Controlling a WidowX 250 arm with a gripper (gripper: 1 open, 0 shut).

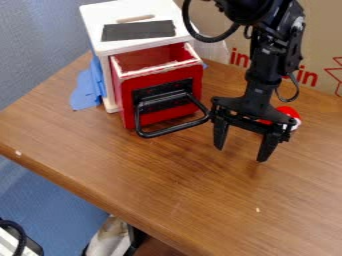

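My black gripper [243, 143] hangs open over the wooden table, right of a red box oven [163, 78] with a white top and a dark panel. The oven's black handled door frame [171, 130] sticks out low at its front. A red and white object [289, 117] lies behind my gripper, mostly hidden by it.
Blue tape is stuck to the table and the oven's left side. The table's front-left edge drops to a blue floor. A cardboard sheet [315, 50] stands at the back. The near part of the table [201, 200] is clear.
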